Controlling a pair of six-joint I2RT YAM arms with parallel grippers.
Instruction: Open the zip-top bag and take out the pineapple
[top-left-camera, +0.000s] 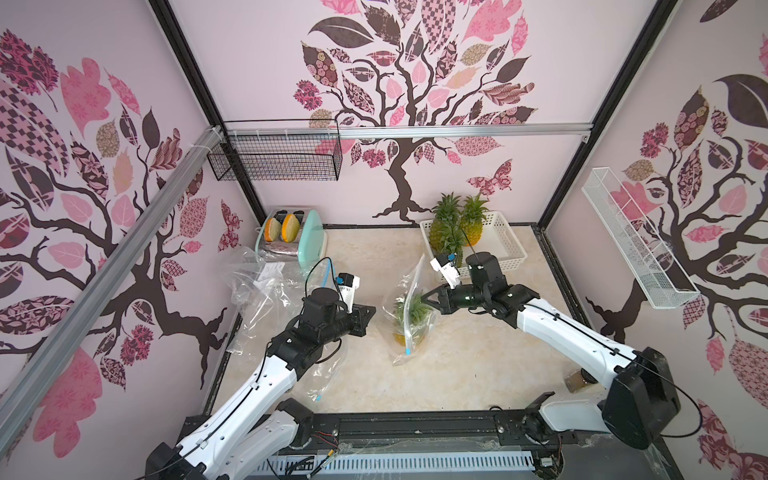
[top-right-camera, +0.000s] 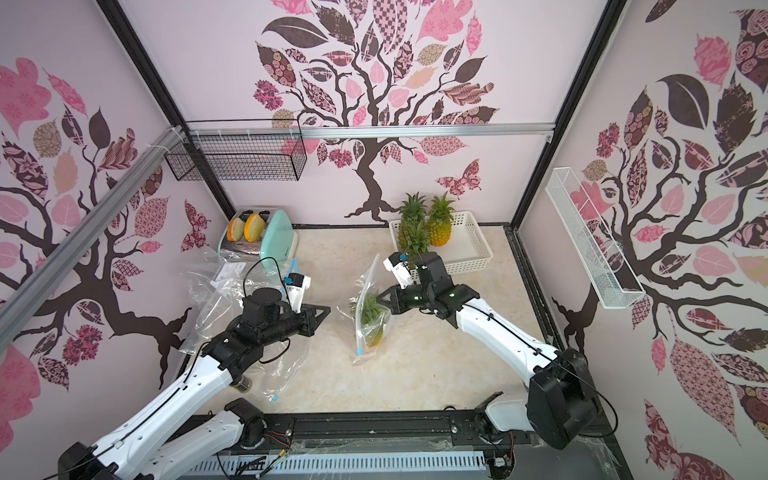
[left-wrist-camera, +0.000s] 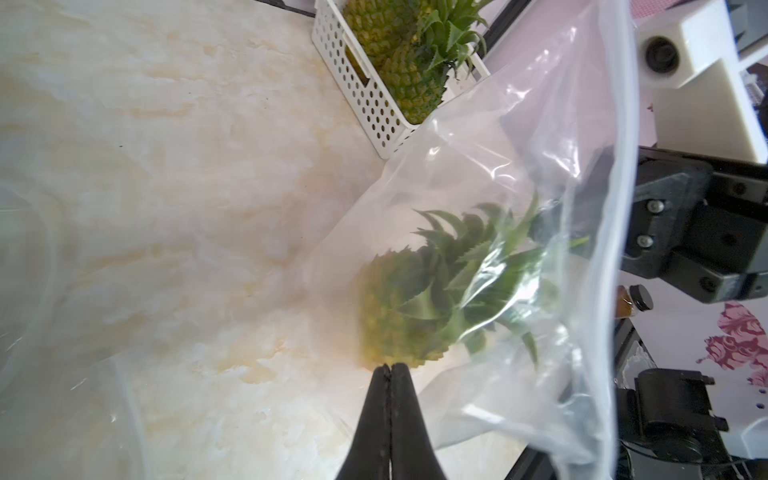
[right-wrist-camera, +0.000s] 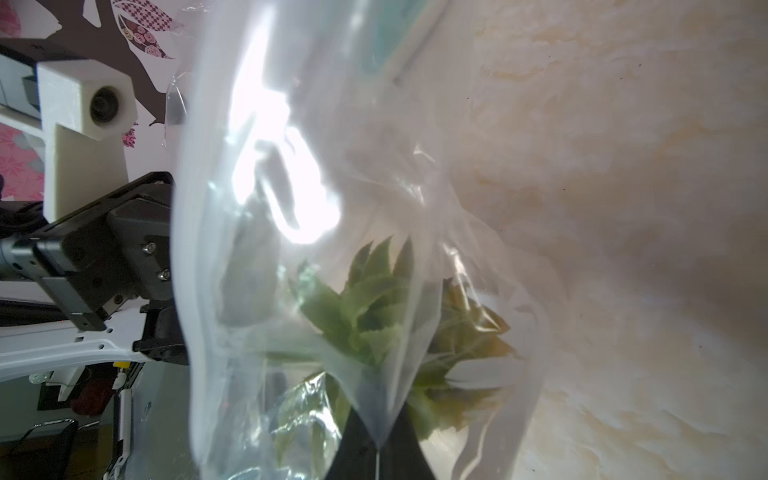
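Note:
A clear zip top bag (top-left-camera: 409, 320) stands upright mid-table, a pineapple (left-wrist-camera: 404, 304) inside, its leafy crown showing through the plastic. My left gripper is shut, a short way left of the bag, with nothing visible between its fingers. My right gripper is shut at the bag's right side; a fold of plastic lies over its fingertips in the right wrist view, and whether any is pinched between them is unclear.
A white basket (top-left-camera: 504, 244) with several pineapples stands at the back right, a mint rack (top-left-camera: 312, 240) at the back left. Loose clear bags (top-left-camera: 264, 312) cover the left of the table. The front right is clear but for a small jar with a dark lid.

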